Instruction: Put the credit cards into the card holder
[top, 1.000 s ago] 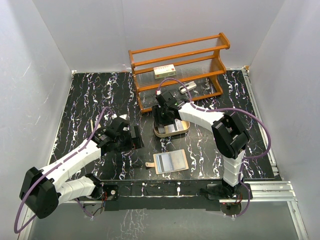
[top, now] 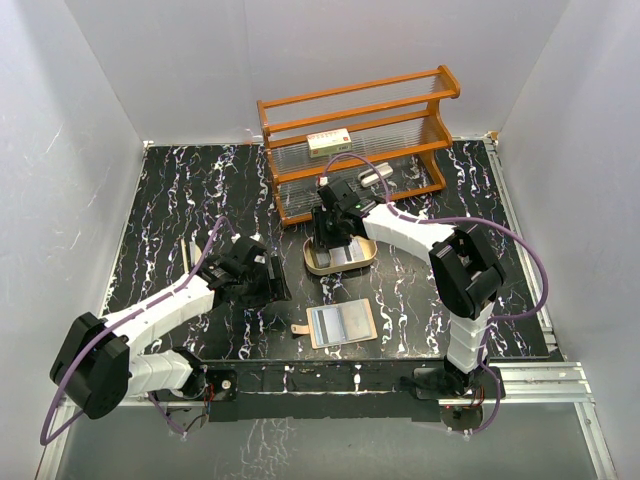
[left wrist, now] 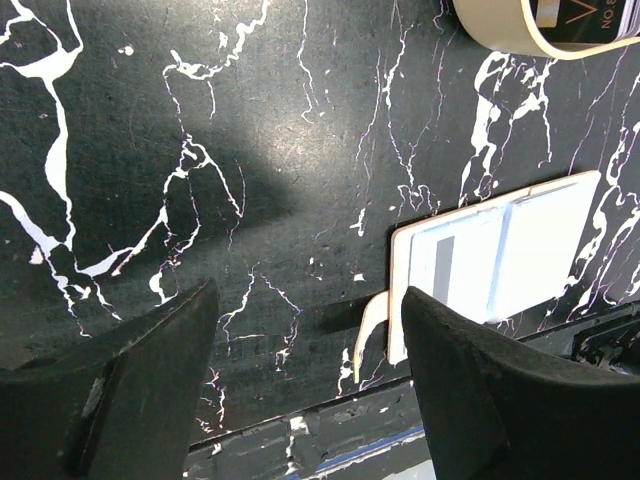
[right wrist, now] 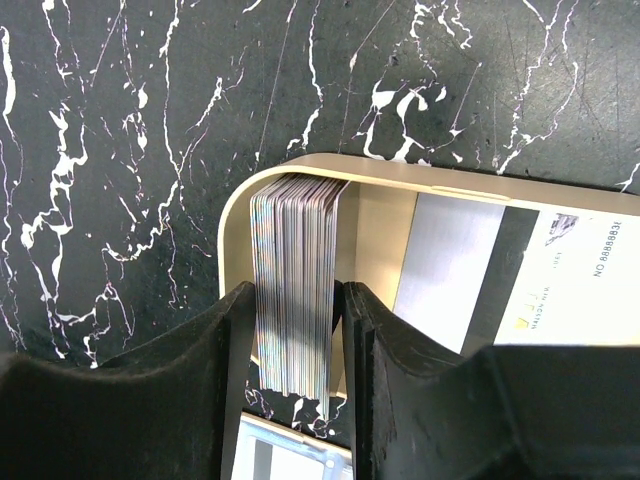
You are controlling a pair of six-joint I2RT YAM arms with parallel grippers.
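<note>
A stack of thin cards stands on edge at one end of the beige oval tray, between the fingers of my right gripper; whether it grips them firmly I cannot tell. More cards lie flat in that tray. The flat card holder, with clear pockets and a tab, lies on the front of the table, also in the left wrist view. My left gripper hangs open above the marble, left of the holder, with nothing between its fingers.
A wooden rack with a box and a small white object stands at the back. Several pale sticks lie at the left beside the left arm. The table's front right is clear.
The left arm has shifted slightly, its gripper turning a little. The right gripper has moved slightly right over the tray.
</note>
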